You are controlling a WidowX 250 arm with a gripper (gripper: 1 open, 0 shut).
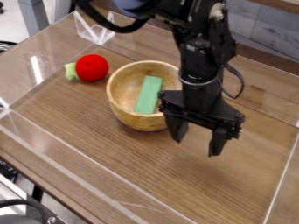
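My gripper (197,134) hangs open over the right-centre of the wooden table, its dark fingers spread, with nothing seen between them. It is just right of a wooden bowl (121,87), which it partly hides. A green block (147,94) lies inside the bowl.
A red round object (93,67) with a green piece beside it lies left of the bowl. A clear container (93,28) stands at the back left. The near and right parts of the table (152,175) are bare. Cables show at the lower left.
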